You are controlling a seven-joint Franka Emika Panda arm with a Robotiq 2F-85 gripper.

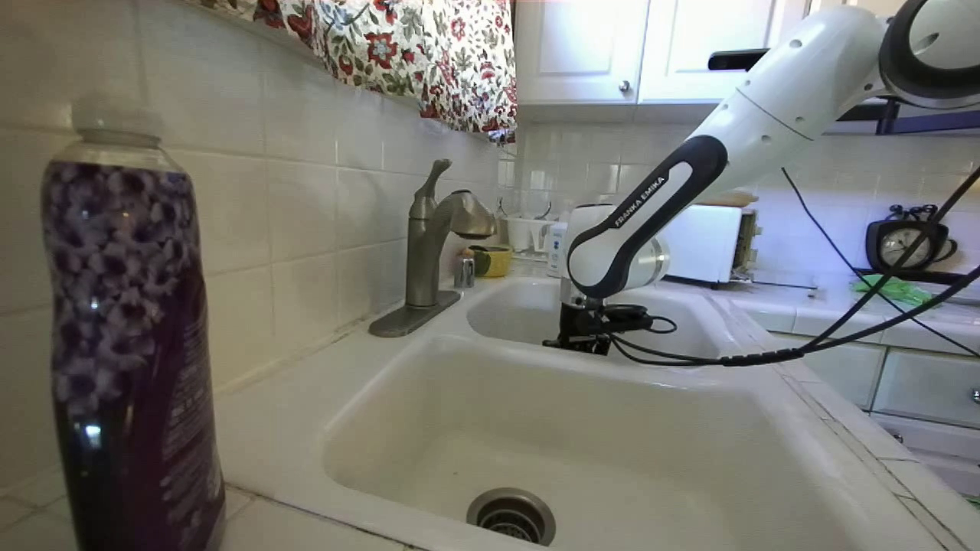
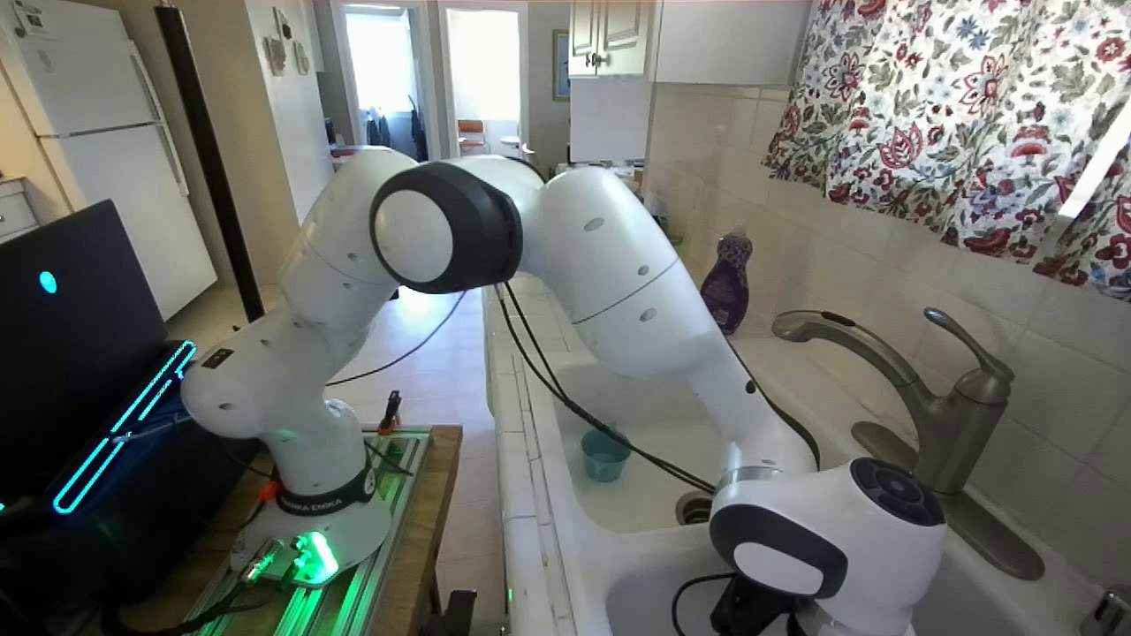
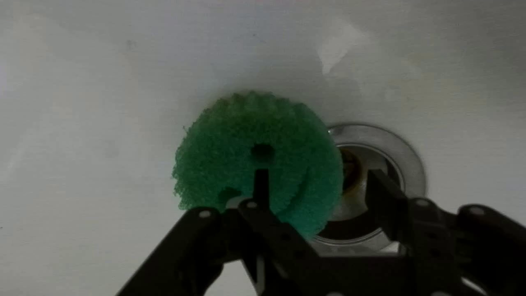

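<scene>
In the wrist view a round green scrub sponge with dark holes lies above the white sink floor, partly overlapping the drain. My gripper comes in from the bottom of that view. One of its fingers crosses the sponge near a hole; the other stands to the right, over the drain. The sponge's right part shows between them, with a visible gap to the right finger. Whether the fingers grip the sponge cannot be told. In exterior view 1 the gripper's tips and the sponge are hidden inside the far basin.
A ridge divides the far basin from the near basin. The faucet stands beside the arm. A purple bottle is close to the camera. A teal cup sits in the other basin.
</scene>
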